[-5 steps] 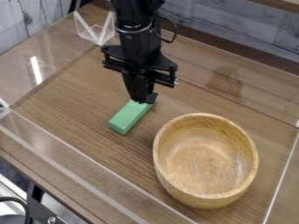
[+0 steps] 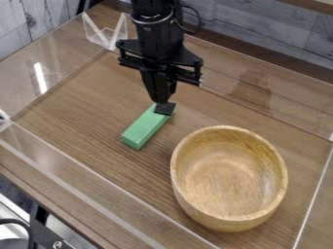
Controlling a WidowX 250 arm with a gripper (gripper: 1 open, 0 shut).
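My gripper (image 2: 163, 105) is shut, its dark tip low over the upper end of a green block (image 2: 146, 132); whether it touches the block I cannot tell. The block lies flat and slanted on the wooden table (image 2: 65, 156), left of a large empty tan bowl (image 2: 227, 199).
The bowl fills much of the lower right. The table's back left holds a see-through plastic holder, and its upper right is clear. A dark cable shows at the bottom left corner, and the table's edge runs along the top.
My arm has shifted slightly, its upper body a little higher in the view. The block and bowl have not visibly moved.
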